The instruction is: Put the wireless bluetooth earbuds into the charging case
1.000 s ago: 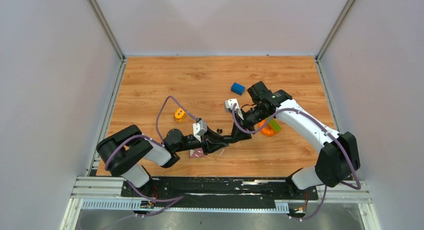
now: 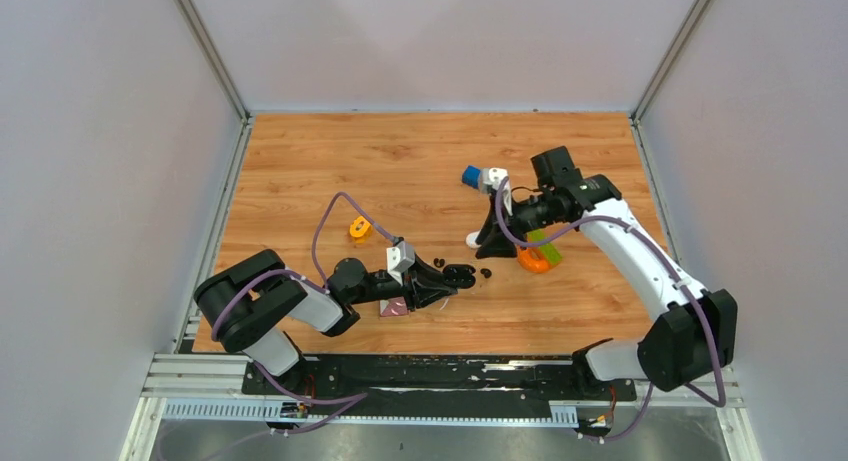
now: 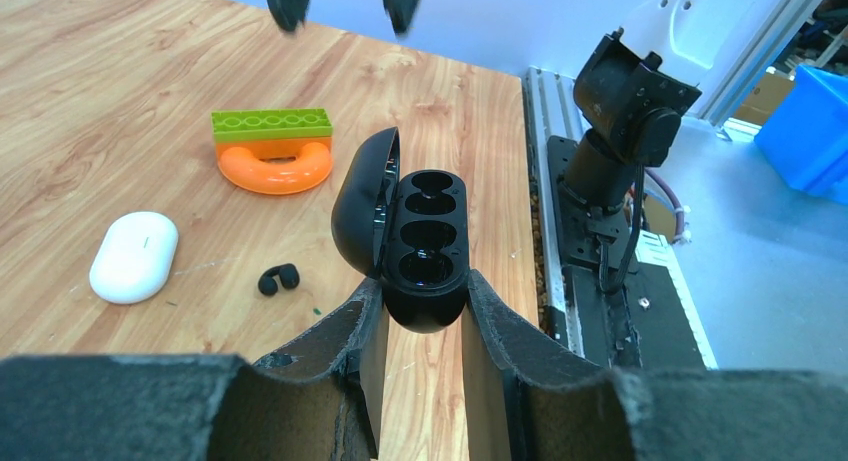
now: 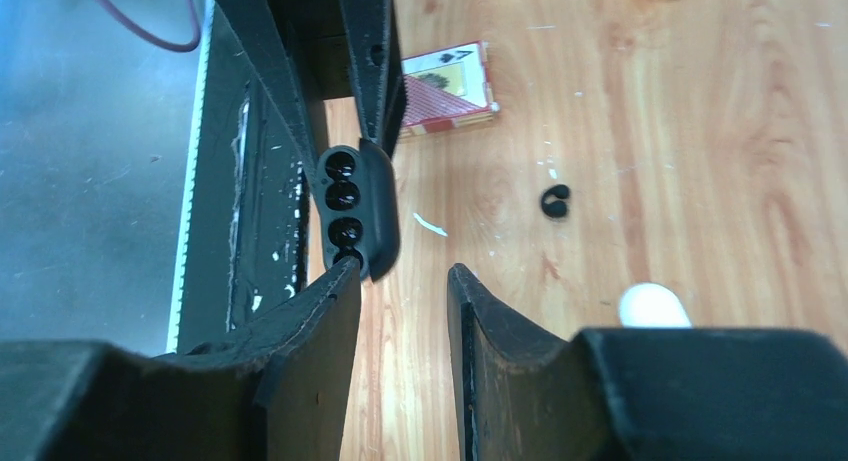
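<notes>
The black charging case (image 3: 428, 246) is held up off the table with its lid swung open, and my left gripper is shut on its lower end. Dark round hollows show inside; whether any holds a black earbud is hard to tell. My right gripper is open, apart from the case, with no object visible between its fingers. It hangs to the right of and behind the case in the top view. Small black earbuds (image 3: 278, 278) lie on the table right of the case. More black earbud pieces (image 4: 555, 201) lie on its other side.
A white rounded case (image 3: 134, 257) rests on the wood near the right gripper. An orange and green toy (image 2: 540, 253), a blue block (image 2: 472, 176), a yellow toy (image 2: 360, 228) and a card box (image 4: 446, 86) stand around. The back of the table is mostly clear.
My right gripper has drawn away from the case, toward the back right, uncovering the earbuds and white case there. The left arm and the case have stayed put.
</notes>
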